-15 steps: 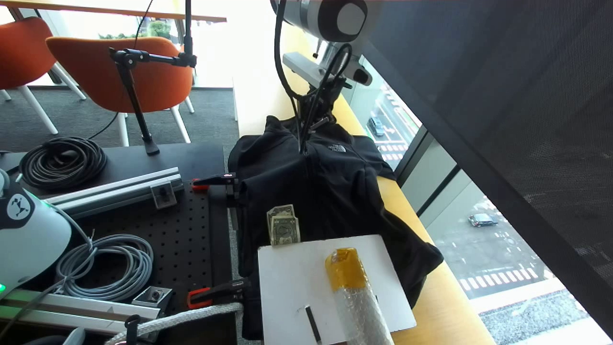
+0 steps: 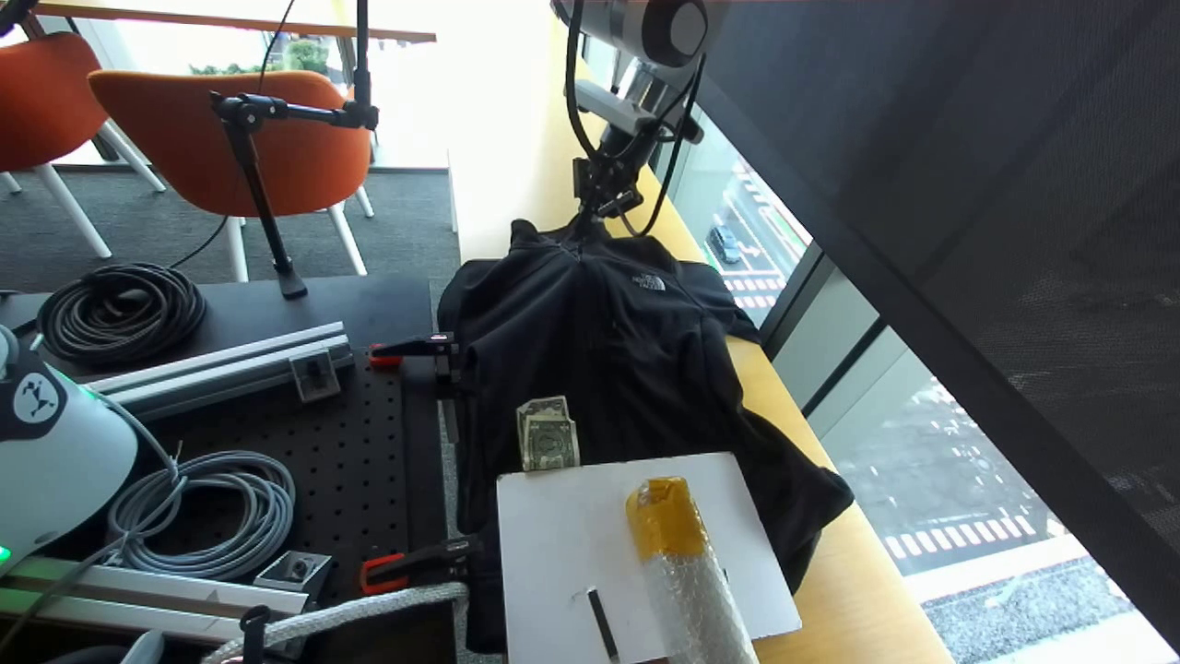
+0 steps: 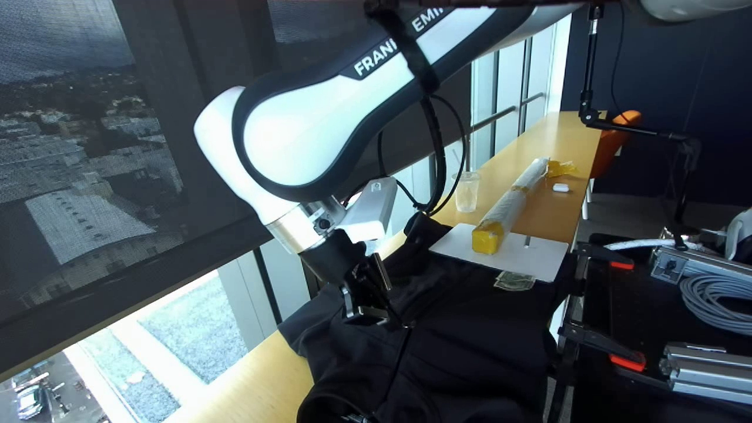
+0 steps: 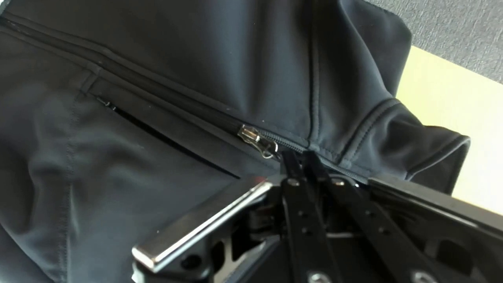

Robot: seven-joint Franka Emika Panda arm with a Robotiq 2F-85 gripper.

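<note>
A black zip jacket (image 2: pixel 553 332) lies spread over the wooden table, its collar at the far end in exterior view 1. In the wrist view, the front zipper's metal slider (image 4: pixel 257 140) sits on the zipper line near the collar, with a small ring at its end. My gripper is just beside that ring, its narrow fingertips close together. A dark pull seems to run from the ring into them, though black on black hides much of it. Exterior view 2 has the gripper (image 3: pixel 402 324) low over the jacket, pointing down at the zipper line.
A white board (image 2: pixel 553 531) bearing a wrapped roll (image 2: pixel 669 526) weighs on the jacket's near end, beside banknotes (image 2: pixel 548 433). Clamps (image 2: pixel 415 352) line the left edge. The window lies close on the right. A clear cup (image 3: pixel 466 191) stands farther along the table.
The arm's wrist has tilted and shifted slightly toward the collar end, and its hanging cable has swung right. The jacket's front and the banknotes have shifted slightly.
</note>
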